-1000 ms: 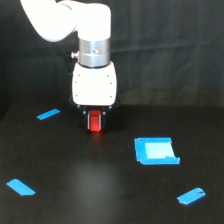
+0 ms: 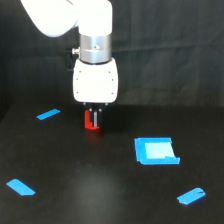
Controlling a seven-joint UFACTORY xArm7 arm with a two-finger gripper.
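Note:
A small red object (image 2: 90,124) is on the dark table, left of the middle and toward the back. Right over it is my white gripper (image 2: 95,118), pointing straight down. Its fingertips overlap the red object in this view and hide part of it. Whether they are closed on it or only in front of it or around it, I cannot tell.
To the right lies a pale square (image 2: 158,150) framed by blue tape (image 2: 143,155). Blue tape strips (image 2: 20,187) also mark the front left, back left and front right. The table between is bare.
The gripper has shifted slightly right and a little up. More of the red object now shows to the left of the fingers, where before it appeared centred between them.

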